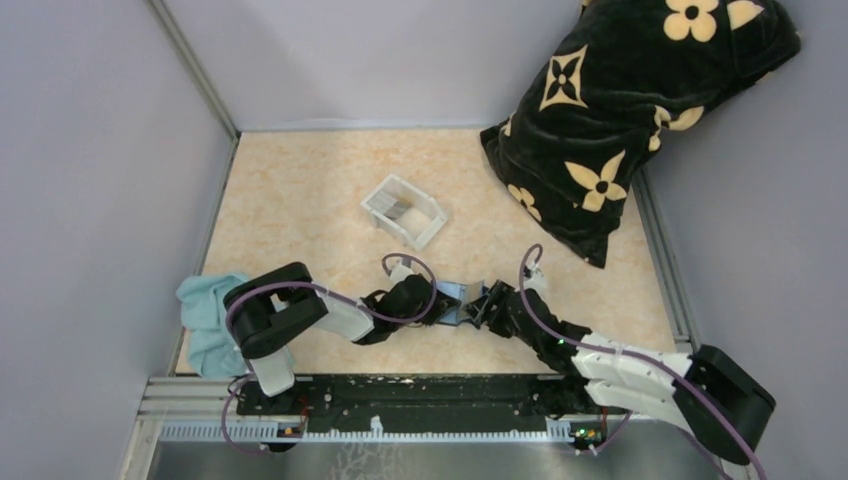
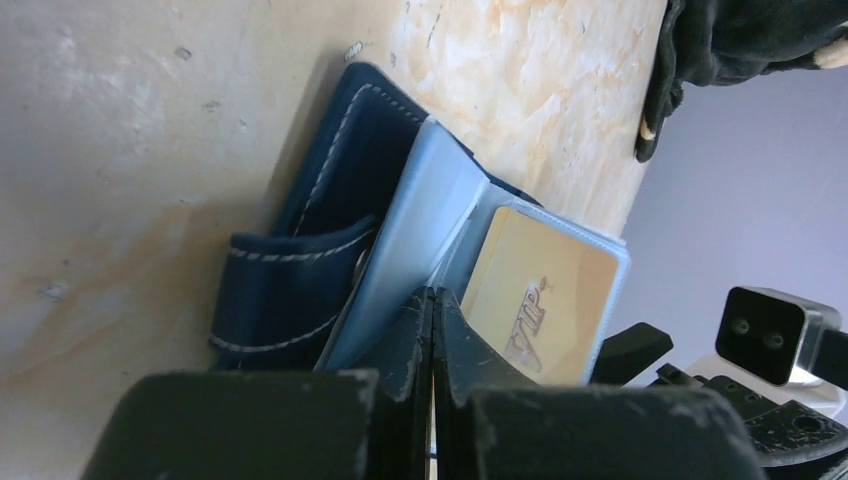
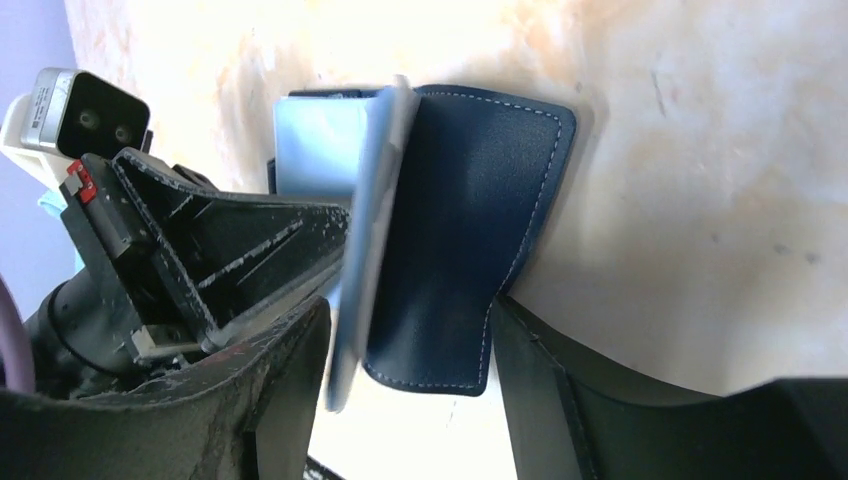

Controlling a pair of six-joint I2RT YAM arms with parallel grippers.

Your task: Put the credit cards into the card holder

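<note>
The navy card holder [image 1: 450, 317] lies spread between both grippers near the table's front, its light blue sleeve pages showing. Tucked in one sleeve is a gold card marked VIP [image 2: 545, 290]. My left gripper is shut with its tips against the blue pages; whether a page is pinched there is hidden. In the right wrist view, my right gripper stands open around the holder's edge, with the navy cover [image 3: 455, 230] and a raised, blurred page [image 3: 372, 215] between its fingers. The left gripper's tip touches or nearly touches that page.
Behind the grippers stands a white tray [image 1: 432, 233] with light grey cards [image 1: 388, 204] in it. A blue cloth [image 1: 207, 325] lies at the left edge. A large black cushion [image 1: 560, 150] covers the back right corner. The table's back left is bare.
</note>
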